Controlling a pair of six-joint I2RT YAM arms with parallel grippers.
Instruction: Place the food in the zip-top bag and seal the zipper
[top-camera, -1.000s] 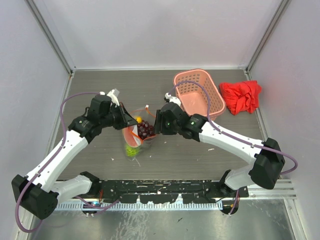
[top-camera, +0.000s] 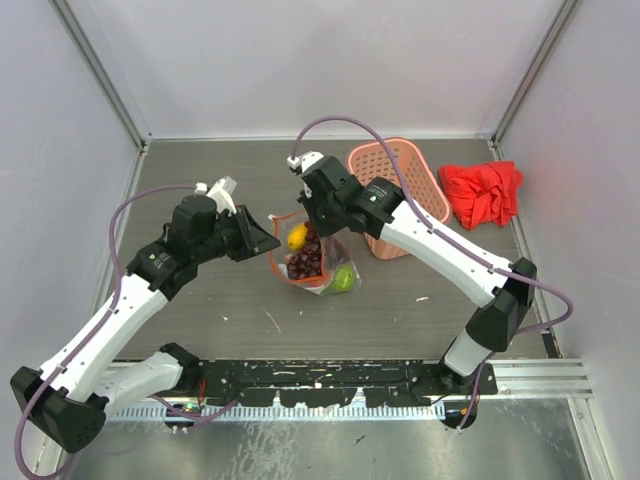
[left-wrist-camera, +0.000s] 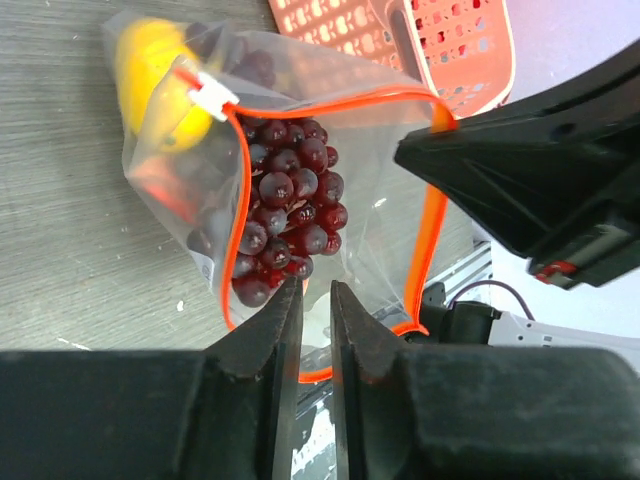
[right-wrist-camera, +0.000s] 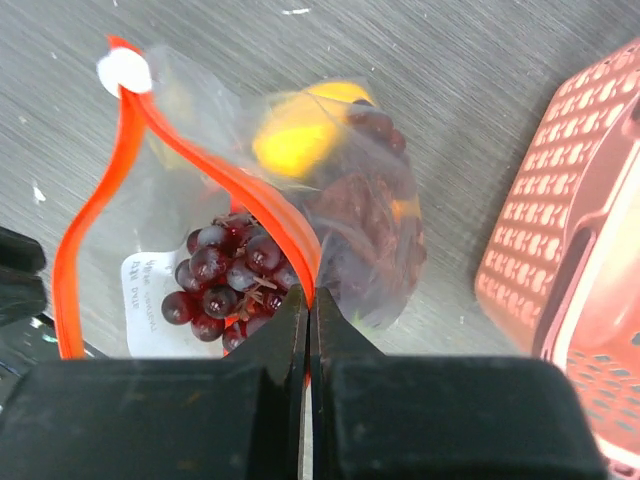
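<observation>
The zip top bag (top-camera: 313, 276) stands open, orange-edged, holding dark grapes (left-wrist-camera: 289, 200), a yellow fruit (right-wrist-camera: 298, 140) and a green item (top-camera: 342, 278). My right gripper (top-camera: 318, 224) is shut on the bag's rim, seen along the orange zipper in the right wrist view. My left gripper (top-camera: 266, 243) is just left of the bag, facing its opening; nothing is held between its fingers. A white slider (left-wrist-camera: 213, 96) sits on the zipper.
A pink basket (top-camera: 424, 178) stands behind the right arm, with a red cloth (top-camera: 482, 191) beside it at the back right. The table's left part is clear.
My right gripper has moved up and back with the bag's rim, and the bag has swung right. My left gripper sits right at the bag's edge.
</observation>
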